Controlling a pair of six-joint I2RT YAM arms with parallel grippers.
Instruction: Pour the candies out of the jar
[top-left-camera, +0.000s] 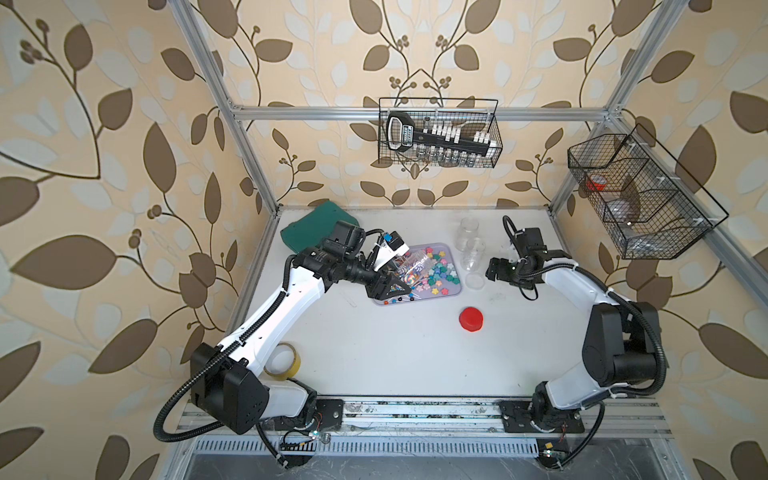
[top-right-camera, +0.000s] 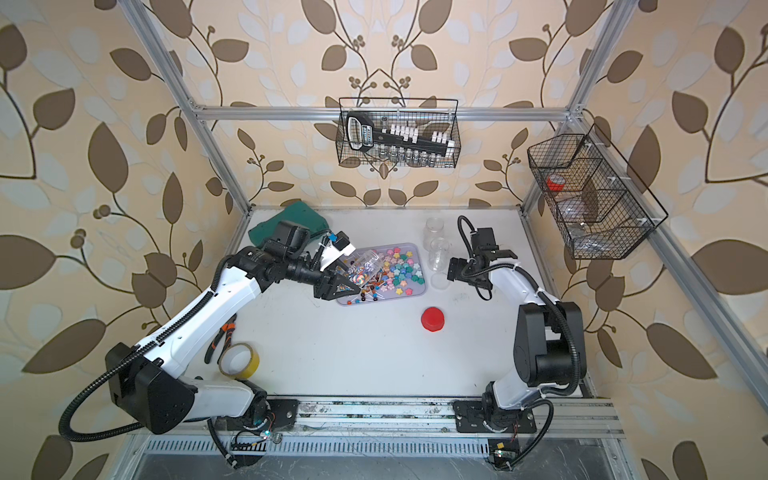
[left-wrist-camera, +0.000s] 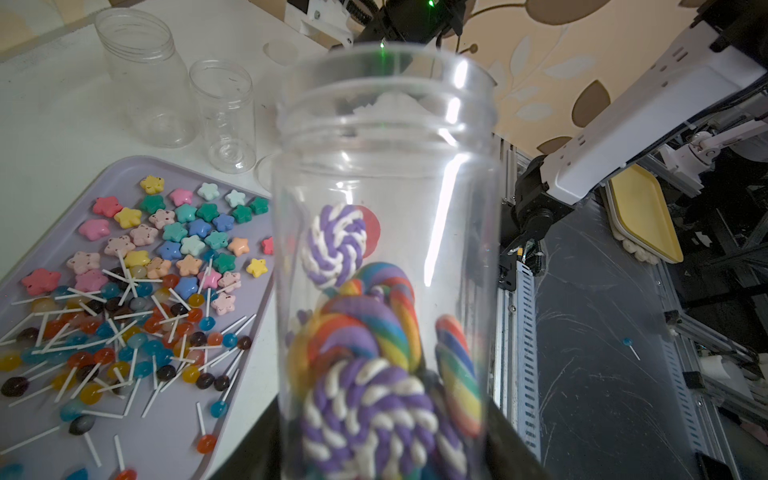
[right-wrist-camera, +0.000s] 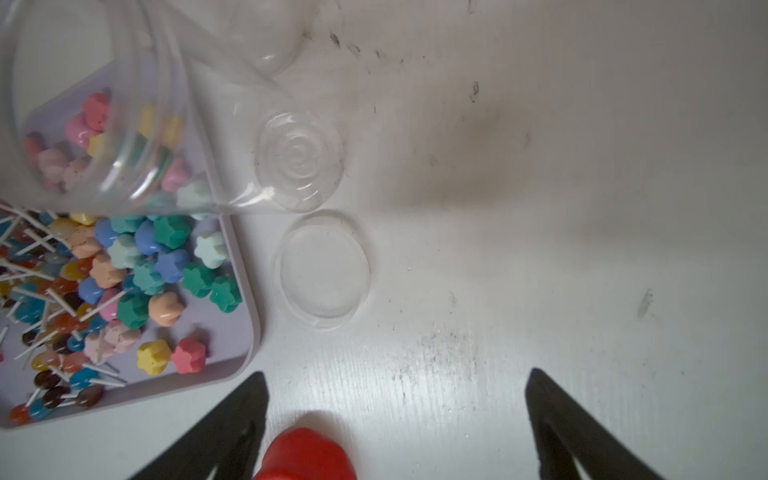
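Observation:
A clear open-mouthed jar (left-wrist-camera: 464, 192) with twisted rainbow and purple-white candies (left-wrist-camera: 372, 408) inside fills the middle of the left wrist view. My left gripper is shut on it, a blurred dark finger on either side. From above, the jar (top-right-camera: 367, 265) is tilted over the left part of the lilac tray (top-right-camera: 414, 289). Star-shaped candies (right-wrist-camera: 168, 232) and lollipops (left-wrist-camera: 120, 344) lie spread in that tray. To the tray's right my right gripper hovers over the table, its fingers apart and part of the red lid showing between them in the right wrist view.
Two empty clear jars (left-wrist-camera: 144, 88) stand behind the tray's right side. A clear lid (right-wrist-camera: 323, 272) and a red lid (top-left-camera: 471, 318) lie to its right and front. A green cloth (top-left-camera: 312, 225) and yellow tape roll (top-left-camera: 281, 361) are at left. The front middle is free.

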